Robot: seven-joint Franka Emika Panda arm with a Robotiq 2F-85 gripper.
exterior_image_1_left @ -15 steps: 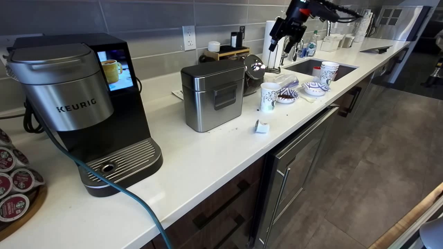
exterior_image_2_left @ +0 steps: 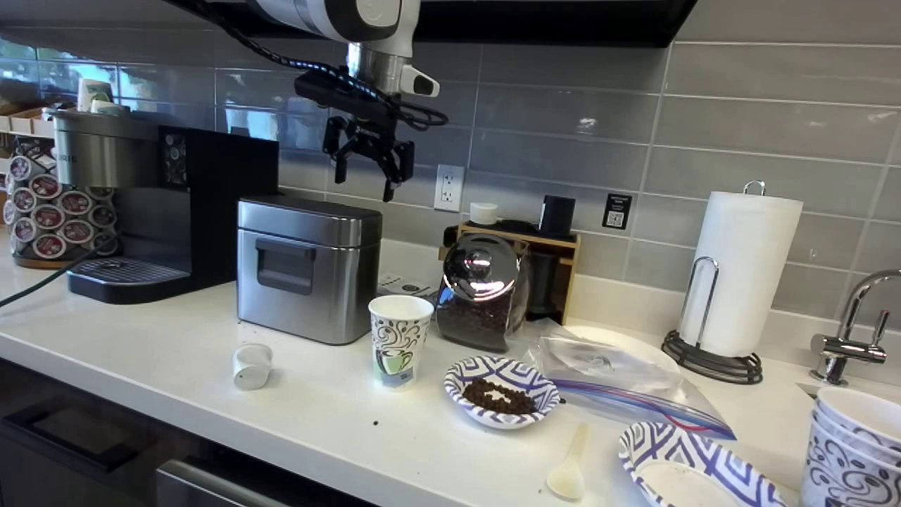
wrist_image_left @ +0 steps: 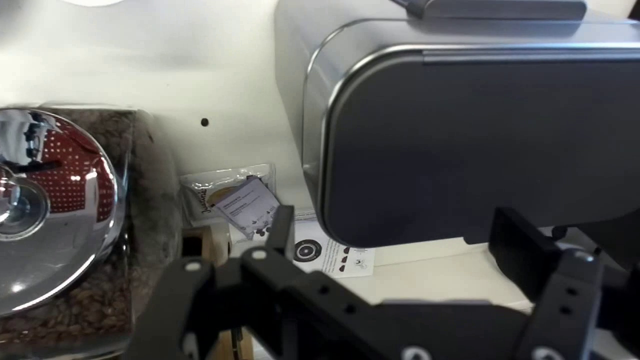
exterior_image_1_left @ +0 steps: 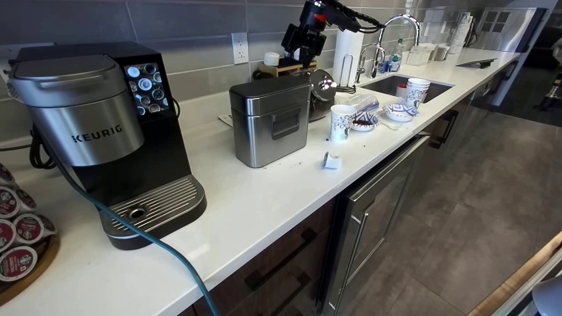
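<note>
My gripper (exterior_image_2_left: 364, 187) hangs in the air above the right end of the steel bin (exterior_image_2_left: 308, 269), its fingers spread wide and nothing between them. From the wrist view, the bin's dark lid (wrist_image_left: 480, 138) looks closed and fills the right side, with one finger (wrist_image_left: 280, 231) on its left and the other finger (wrist_image_left: 516, 252) over its back edge. To the right of the bin stand a patterned paper cup (exterior_image_2_left: 397, 342) and a clear jar (exterior_image_2_left: 481, 296) of beans with a chrome lid. A white pod (exterior_image_2_left: 253, 366) lies on its side in front of the bin.
A Keurig coffee machine (exterior_image_1_left: 89, 131) stands left of the bin, with a pod rack (exterior_image_2_left: 60, 207) beside it. Patterned bowls, one with beans (exterior_image_2_left: 500, 393), a spoon (exterior_image_2_left: 569, 469) and a plastic bag (exterior_image_2_left: 625, 372) occupy the right. The counter's front strip near the pod is mostly clear.
My gripper has moved left and toward the wall, from over the cups' side to near the bin. The Keurig screen shows a different picture. The counter objects look unmoved.
</note>
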